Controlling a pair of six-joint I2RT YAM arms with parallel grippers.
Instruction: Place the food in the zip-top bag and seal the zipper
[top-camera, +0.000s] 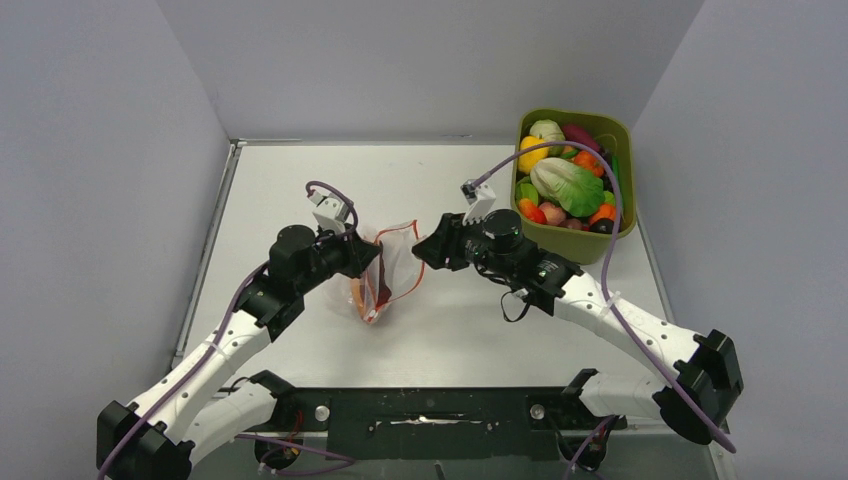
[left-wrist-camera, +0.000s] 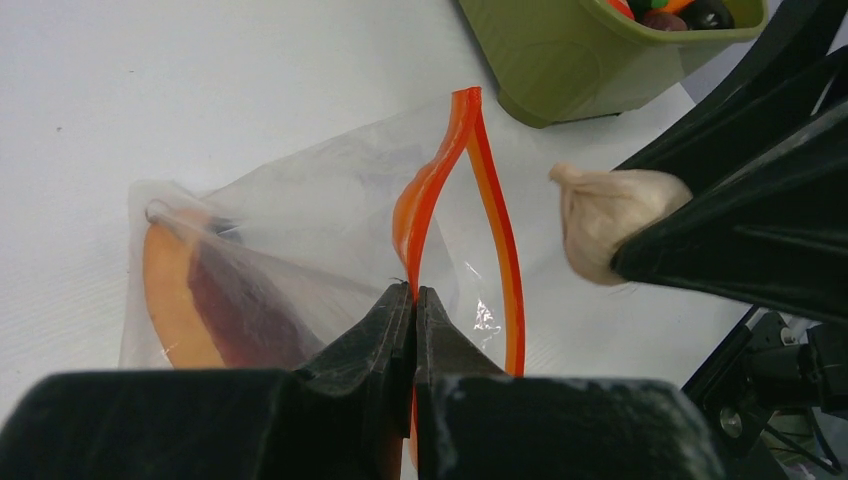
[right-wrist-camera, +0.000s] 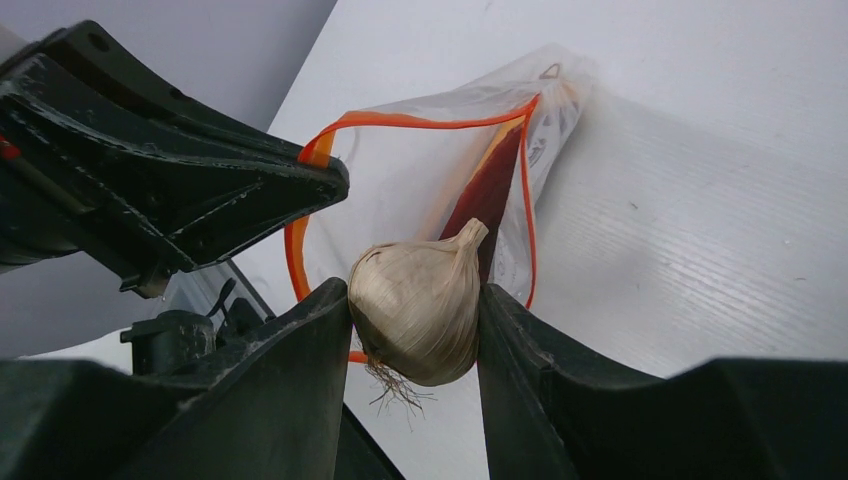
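A clear zip top bag (top-camera: 400, 262) with an orange rim (left-wrist-camera: 508, 260) stands with its mouth spread toward the right arm. Inside it show an orange-tan piece of food (left-wrist-camera: 168, 290) and a dark red one (left-wrist-camera: 240, 310). My left gripper is shut on the bag's rim, holding one side of the mouth up. Between the fingers of my right gripper sits a pale garlic bulb (right-wrist-camera: 410, 310), roots down and stem toward the bag. In the left wrist view the garlic bulb (left-wrist-camera: 615, 215) is just outside the bag's mouth.
A green bin (top-camera: 575, 240) full of vegetables stands at the back right, with a lettuce (top-camera: 565, 184) near its middle. White table (top-camera: 480, 330) lies bare in front of and behind the bag. Both grippers are close together.
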